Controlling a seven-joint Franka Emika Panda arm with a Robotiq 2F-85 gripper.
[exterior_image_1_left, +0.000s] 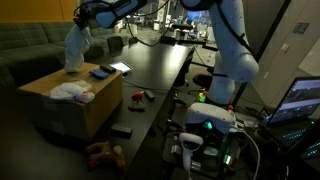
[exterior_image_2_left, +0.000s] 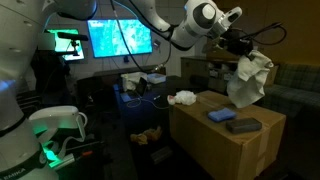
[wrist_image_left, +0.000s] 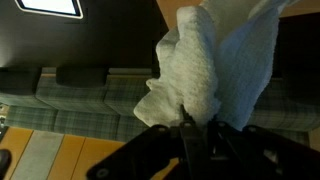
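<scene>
A white cloth hangs in folds from my gripper, which is shut on its upper part above the cardboard box. In the first exterior view the hanging cloth reaches down towards the far side of the box top. The wrist view is largely filled by the same cloth, bunched at the dark fingers and spreading away from them. Another white cloth lies crumpled on the box.
A blue item and a dark block rest on the box top. Brown gloves or similar lie on the dark table in front, with a dark block nearby. Behind the box stands a green sofa.
</scene>
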